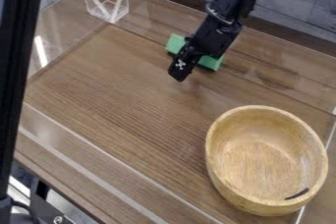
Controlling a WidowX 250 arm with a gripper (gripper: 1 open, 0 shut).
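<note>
The black robot arm reaches down from the top of the camera view to its gripper (182, 67), which sits low at the front left of a green object (206, 62) on the wooden table. The gripper covers part of the green object. It looks shut; whether anything lies between its fingertips is too small to tell.
A large beige round bowl (262, 147) sits at the front right, with a small dark mark inside. A clear plastic V-shaped piece (108, 4) stands at the back left. The middle and front left of the wooden table (118, 100) are clear. A grey floor shows along the back.
</note>
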